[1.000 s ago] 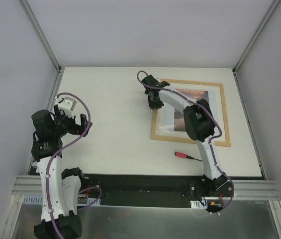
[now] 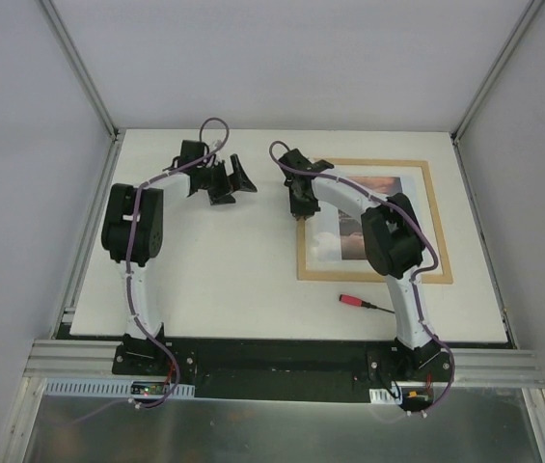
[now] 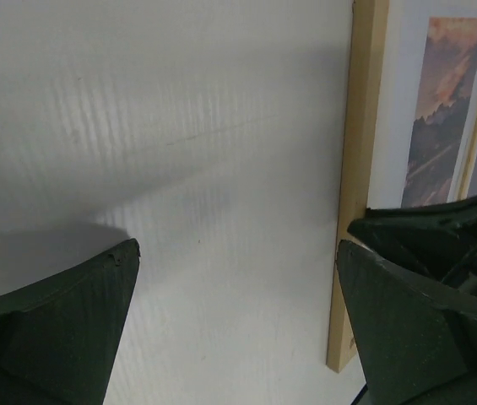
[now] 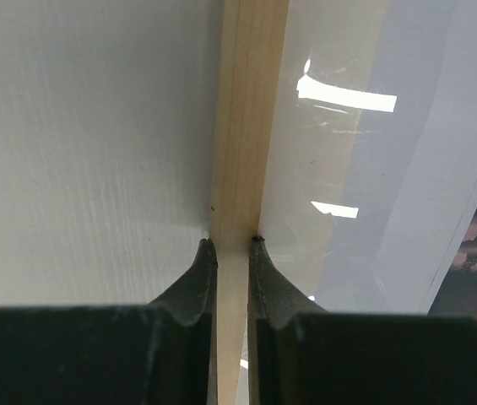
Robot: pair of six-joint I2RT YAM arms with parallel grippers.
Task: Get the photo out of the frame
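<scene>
A wooden photo frame (image 2: 427, 198) lies on the right half of the white table, holding a sunset photo (image 2: 353, 241) behind clear film with a white mat. My right gripper (image 2: 299, 210) is at the frame's left bar; in the right wrist view its fingers (image 4: 199, 287) are shut on that wooden bar (image 4: 242, 110). My left gripper (image 2: 231, 177) hangs open over the table left of the frame, nothing between its fingers. In the left wrist view the frame (image 3: 360, 110) is at the right, partly hidden by the right gripper.
A red-handled screwdriver (image 2: 354, 301) lies on the table in front of the frame, near the right arm. The left and middle of the table (image 2: 214, 270) are bare. Walls surround the table.
My left arm has swung up and rightward from the front left toward the frame. The frame's near edge has shifted slightly toward the table's front, with the right gripper still on it.
</scene>
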